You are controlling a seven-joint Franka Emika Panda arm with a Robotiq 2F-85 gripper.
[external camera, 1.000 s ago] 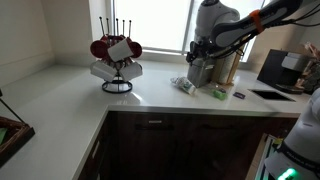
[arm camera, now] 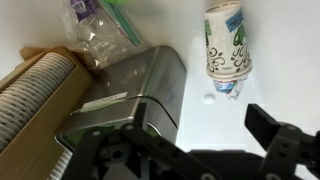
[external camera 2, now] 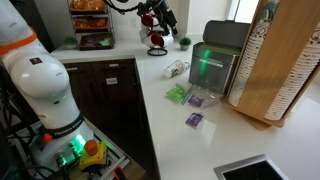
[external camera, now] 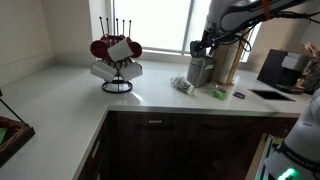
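Observation:
My gripper stands open above the counter, its dark fingers spread wide in the wrist view. Nothing is between them. A patterned paper cup (arm camera: pixel 227 42), or a short stack of them, lies on its side ahead of the fingers and apart from them. Exterior view 2 has the same cup (external camera 2: pixel 175 69) on the white counter, left of a grey metal bin (external camera 2: pixel 215 65). In the wrist view this bin (arm camera: pixel 150 75) is to the left, near the left finger. From exterior view 1, the gripper (external camera: pixel 203 48) appears over the bin (external camera: pixel 202 70).
A wooden holder with stacked cups (external camera 2: pixel 272 60) stands beside the bin. On the counter lie a green item (external camera 2: pixel 178 93), a clear bag (external camera 2: pixel 198 99) and a small purple packet (external camera 2: pixel 194 119), and a dark, metal-rimmed opening is set into it. A rack with red mugs (external camera: pixel 118 60) stands left. Much counter is bare.
The arm and gripper have shifted a little to the right and slightly up in exterior view 1. The objects on the counter look unmoved.

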